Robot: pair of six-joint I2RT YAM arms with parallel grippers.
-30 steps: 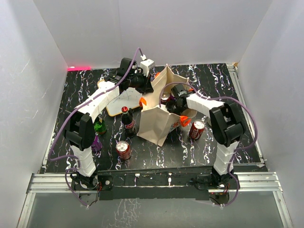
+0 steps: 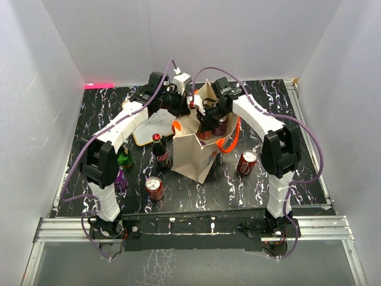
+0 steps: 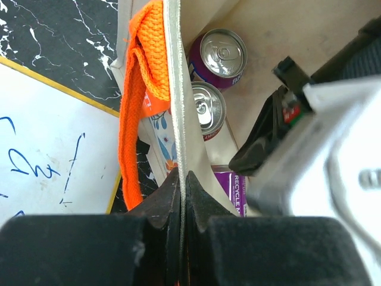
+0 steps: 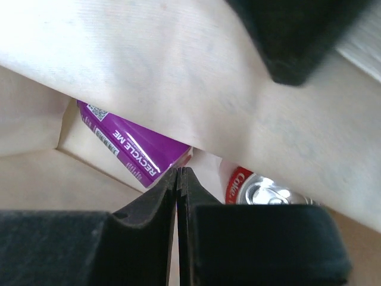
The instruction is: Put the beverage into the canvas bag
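Note:
The canvas bag (image 2: 190,155) stands in the middle, holding a purple can (image 3: 223,53), a red can (image 3: 207,107) and a second purple can lying on its side. My left gripper is shut on the bag's left rim, beside an orange strap. My right gripper is over the bag's inside with its fingertips together; whether anything thin is between them does not show.
A cola bottle (image 2: 161,152), a red can (image 2: 154,187), a green bottle (image 2: 125,158) and a purple bottle (image 2: 120,179) stand left of the bag. Another cola can (image 2: 246,162) stands right. A whiteboard (image 3: 47,149) lies behind.
My right arm has risen and moved back toward the bag's far left part, exposing more of its right side. The left arm has stayed about still.

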